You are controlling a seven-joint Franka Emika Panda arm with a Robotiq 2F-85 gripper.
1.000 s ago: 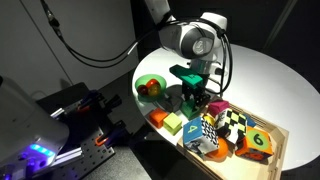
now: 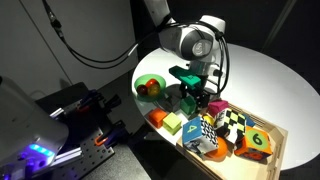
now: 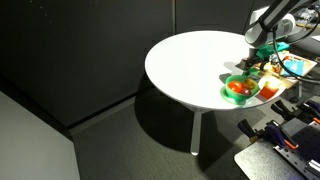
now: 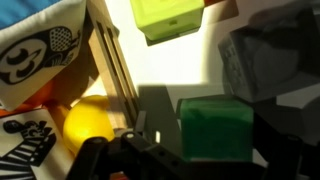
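Note:
In the wrist view a green block [image 4: 217,125] lies on the white table between the dark fingers of my gripper, which stands open around or just above it; contact cannot be made out. From the first exterior view, the green block [image 2: 188,104] is partly covered by my gripper [image 2: 194,98], low over the table beside the wooden tray. A yellow-green block [image 4: 168,15] and a grey block [image 4: 272,55] rest close by in the wrist view.
The wooden tray [image 2: 236,170] holds several patterned blocks and balls at the right. A yellow block [image 2: 172,123] and an orange block [image 2: 157,117] sit at the table's near edge. The green bowl [image 3: 240,97] contains colored items. Bare white table [image 2: 285,85] extends behind the arm.
The arm was slightly higher about a second ago and is now a little lower over the green block. The blocks and tray look unmoved.

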